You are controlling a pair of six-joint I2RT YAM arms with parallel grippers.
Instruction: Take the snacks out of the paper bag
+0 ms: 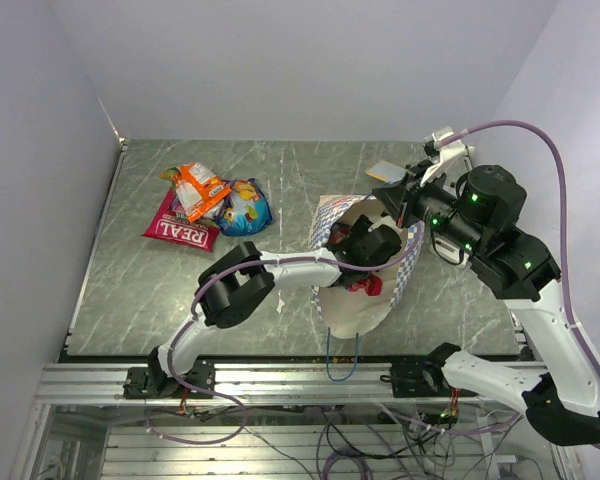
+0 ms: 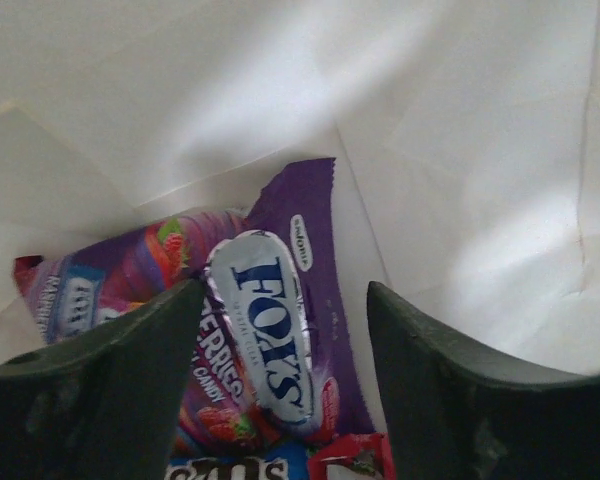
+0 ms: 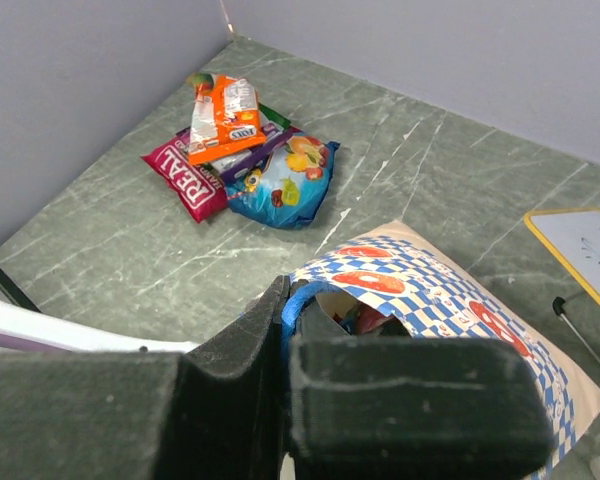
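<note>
The paper bag, blue-checked outside and white within, lies on its side with its mouth toward the front. My right gripper is shut on the bag's blue handle, beside the rim. Inside the bag, a purple Fox's candy pack lies against the white wall. Below it in the left wrist view, part of a blue M&M's pack and a red wrapper show. My left gripper is in the bag, its fingers apart around the purple pack's lower part; a gap remains on the right.
Removed snacks lie in a pile at the back left: an orange pack, a red REAL pack and a blue fruit pack. A small whiteboard stands behind the bag. Bare table lies between pile and bag.
</note>
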